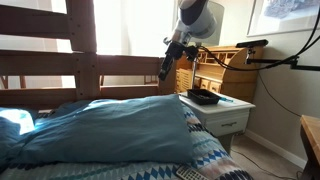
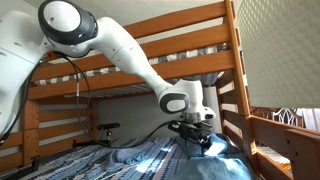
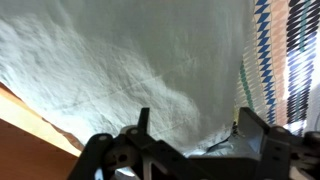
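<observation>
A large blue pillow (image 1: 110, 130) lies across the head of the bed; up close in the wrist view the pillow (image 3: 150, 60) looks pale and fills most of the picture. My gripper (image 1: 164, 73) hangs above its far right end, near the bed's wooden headboard. In the wrist view, the two fingers (image 3: 143, 122) stand apart, with only cloth showing beyond the gap between them. Contact with the pillow does not show. In exterior view 2 the gripper (image 2: 196, 138) is above the pillow (image 2: 212, 168).
A remote (image 1: 190, 173) lies on the patterned blanket (image 1: 205, 150). Beside the bed, a white nightstand (image 1: 222, 120) carries a black tray (image 1: 203, 97), and a wooden roll-top desk stands behind it. Wooden bunk rails (image 1: 50, 65) stand behind the pillow; a guard rail (image 2: 270, 135) runs alongside.
</observation>
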